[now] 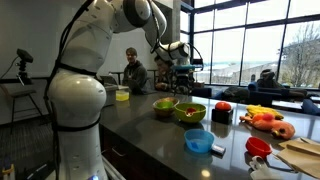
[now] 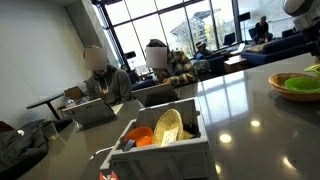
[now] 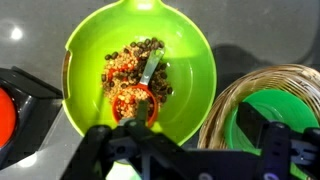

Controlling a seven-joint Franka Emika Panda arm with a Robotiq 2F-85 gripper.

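In the wrist view a lime-green bowl (image 3: 190, 50) holds brown and orange-red beans or grains. A red scoop (image 3: 121, 103) with a silver handle (image 3: 152, 66) lies among them, the handle slanting up and away. My gripper is open above the bowl, nothing between its fingers. In exterior view 1 the gripper (image 1: 186, 84) hangs over the green bowl (image 1: 190, 117). How much height is left between the fingertips and the scoop I cannot tell.
Close beside the bowl stands a wicker basket (image 3: 222, 108) with a green dish (image 3: 285, 103) inside. A blue bowl (image 1: 198, 141), a red bowl (image 1: 258, 146) and a black block with a round red top sit on the table. A grey bin (image 2: 160, 157) holds several items. People sit behind.
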